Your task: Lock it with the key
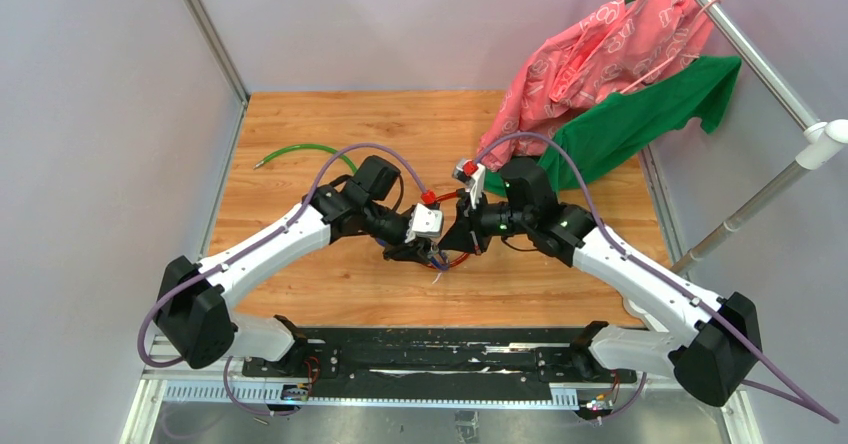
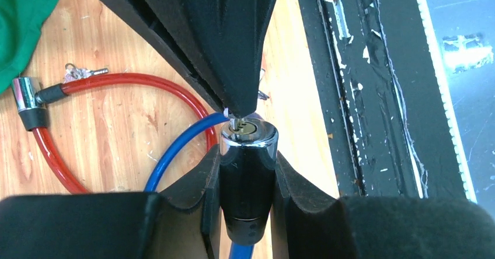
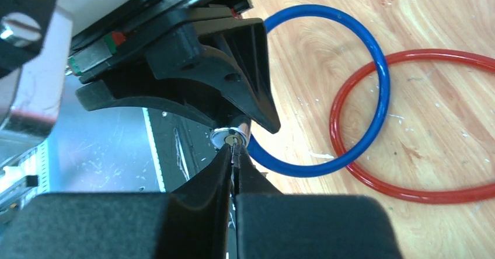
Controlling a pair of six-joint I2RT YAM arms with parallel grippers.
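In the left wrist view my left gripper is shut on the black and chrome lock cylinder [image 2: 248,154] of the blue cable lock [image 2: 178,145], its keyhole face upward. A small silver key [image 2: 232,119] stands at the keyhole, mostly hidden by my right gripper's black fingers directly above it. In the right wrist view my right gripper is shut at the lock's chrome face [image 3: 223,135]; whether it grips the key cannot be seen clearly. In the top view both grippers meet over the middle front of the table.
A red cable lock [image 2: 117,79] with keys lies on the table [image 1: 300,124]. A green cable [image 1: 305,147] lies at the back left. Pink [image 1: 600,54] and green cloths [image 1: 660,104] hang at the back right. The table's left part is mostly clear.
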